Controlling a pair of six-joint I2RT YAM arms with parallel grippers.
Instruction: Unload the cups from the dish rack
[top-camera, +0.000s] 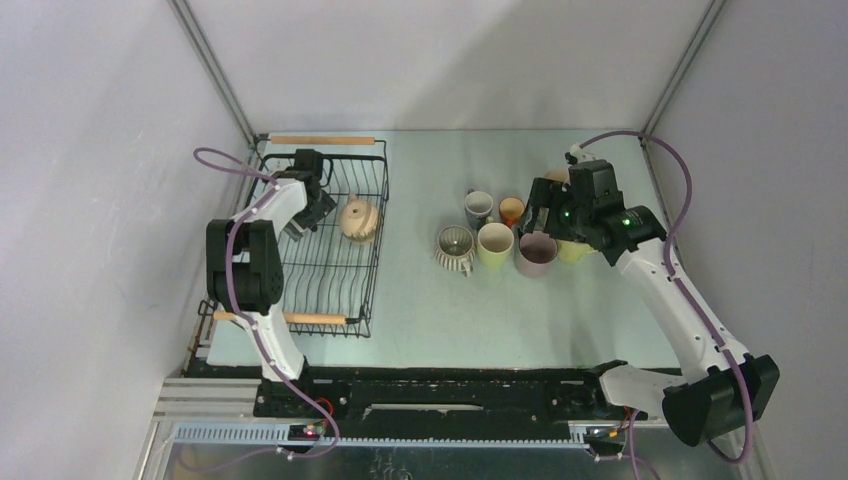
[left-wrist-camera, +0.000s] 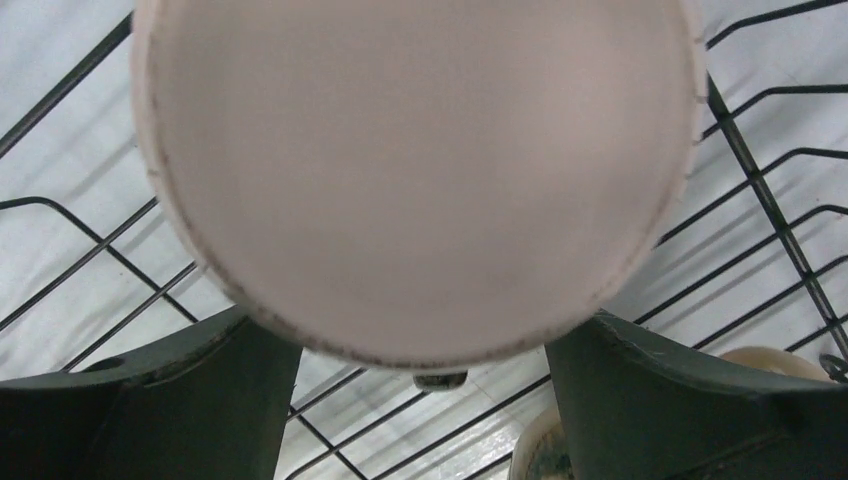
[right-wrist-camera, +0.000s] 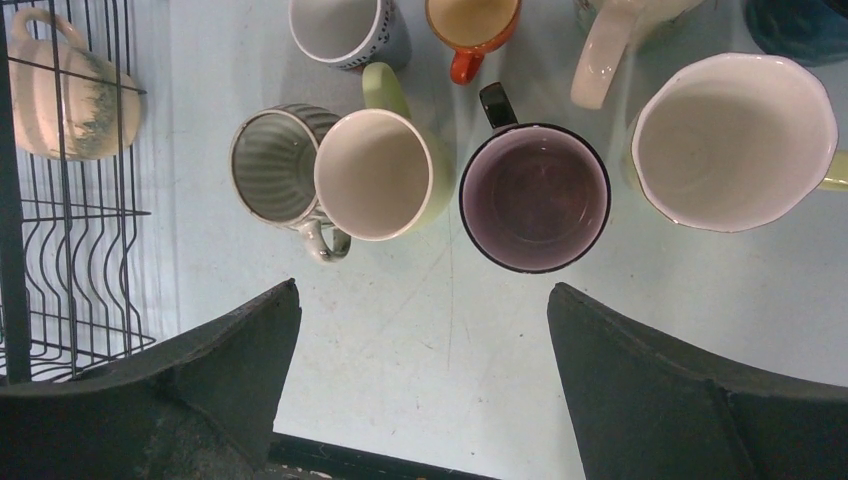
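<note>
In the dish rack (top-camera: 320, 270), my left gripper (top-camera: 313, 212) is low at the back left. A pale upturned cup base (left-wrist-camera: 420, 180) fills most of the left wrist view. Its lower rim overlaps the inner ends of both dark fingers (left-wrist-camera: 190, 390); whether they touch the cup cannot be made out. A beige cup (top-camera: 360, 220) stands upside down in the rack, right of that gripper. My right gripper is open and empty, its arm high over the unloaded cups. Among these are a purple cup (right-wrist-camera: 535, 200), a light green cup (right-wrist-camera: 375, 175) and a striped cup (right-wrist-camera: 280, 170).
An orange cup (top-camera: 511, 210) and a blue-grey cup (top-camera: 479, 205) stand in the back row. A yellow cup (top-camera: 573, 251) stands partly under the right gripper. Bare table (top-camera: 480, 325) extends along the front. Walls close in behind and at both sides.
</note>
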